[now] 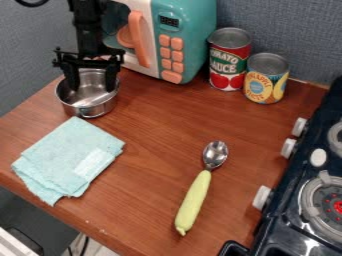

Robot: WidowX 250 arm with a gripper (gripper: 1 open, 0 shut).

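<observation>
My black gripper [88, 62] is at the upper left, down at the rim of a steel pot [91, 102] that stands on the wooden table. Its fingers reach over the pot's upper part, and I cannot make out whether they are open, shut or holding the rim. A folded light blue cloth [67, 160] lies in front of the pot. A spoon with a pale yellow-green handle [191, 205] lies at the middle right of the table.
A teal toy microwave [171, 45] stands behind the pot. A tomato sauce can [229, 62] and a yellow can [265, 82] are beside it. A black stove [294, 210] fills the right edge. The table's middle is clear.
</observation>
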